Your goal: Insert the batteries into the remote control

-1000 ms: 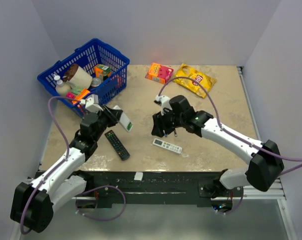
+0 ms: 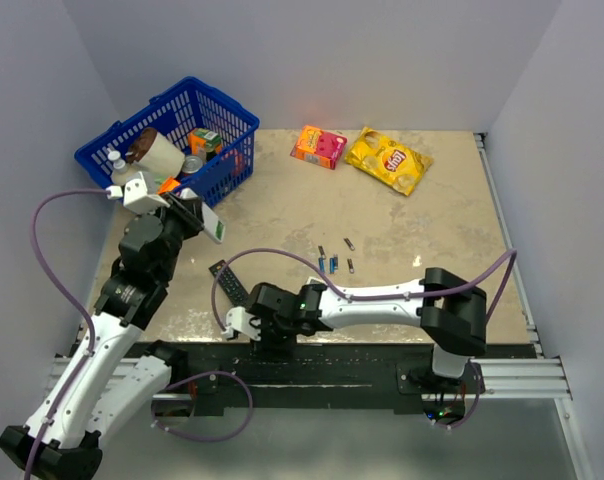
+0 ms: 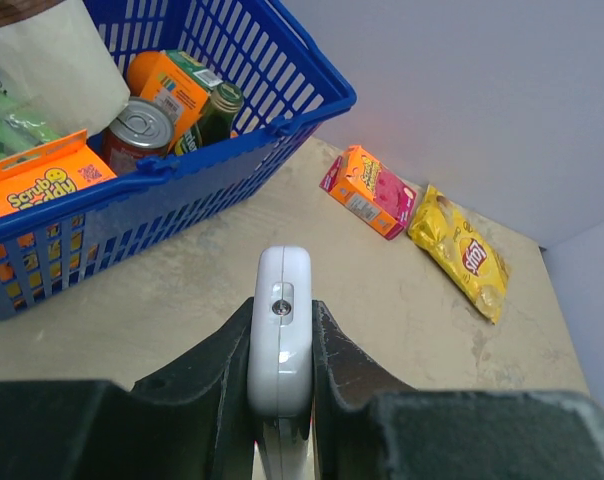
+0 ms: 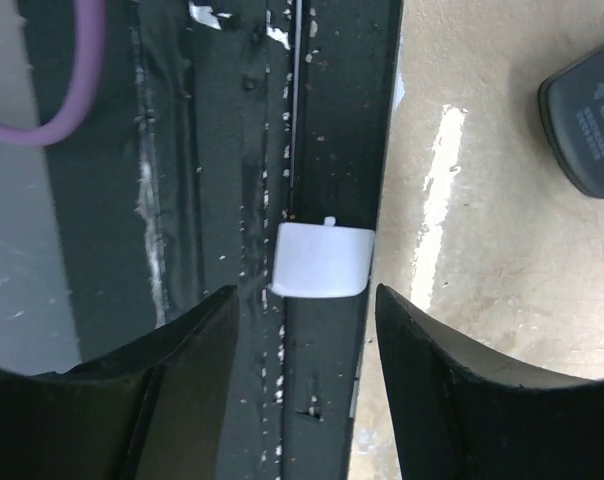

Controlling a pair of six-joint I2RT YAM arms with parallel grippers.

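Note:
My left gripper (image 2: 190, 210) is shut on a white remote (image 2: 214, 222), held up beside the blue basket; in the left wrist view the remote (image 3: 281, 350) stands upright between the fingers. My open right gripper is over the table's front edge, above a small white rectangular piece (image 4: 322, 260) lying on the dark edge strip. A black remote (image 2: 226, 279) lies on the table, partly under the right arm; its corner (image 4: 582, 130) shows in the right wrist view. Several batteries (image 2: 334, 263) lie in the middle of the table.
The blue basket (image 2: 237, 120) of groceries stands at the back left. An orange-pink box (image 2: 319, 147) and a yellow chip bag (image 2: 388, 160) lie at the back. The right arm covers much of the front.
My right gripper has moved left and toward the front edge. My left gripper, holding the white remote, has moved left and slightly back.

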